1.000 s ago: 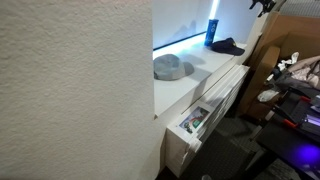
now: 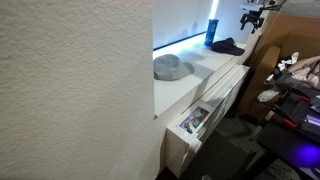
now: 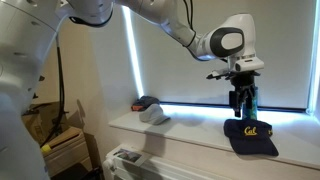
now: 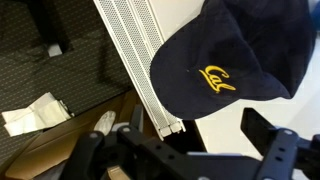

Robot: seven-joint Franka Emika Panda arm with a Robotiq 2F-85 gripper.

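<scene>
A navy cap (image 3: 250, 138) with yellow "Cal" lettering rests on the white ledge, and fills much of the wrist view as a dark cap (image 4: 215, 65). My gripper (image 3: 240, 103) hangs just above it in exterior view 2. Its fingers stand well apart in the wrist view, so the gripper is open, with nothing between them. From exterior view 1 the gripper (image 2: 253, 19) appears high up, to the right of the cap (image 2: 228, 47). A blue bottle (image 2: 211, 32) stands upright beside the cap.
A grey hat (image 2: 172, 67) lies farther along the ledge, with a dark cap (image 3: 145, 102) near it. Below the ledge is a white radiator, with a small picture on top. Cardboard boxes (image 3: 42, 118) stand at the left.
In exterior view 1 my gripper has come lower and left, nearer the cap. The cap, bottle, grey hat and radiator have not moved.
</scene>
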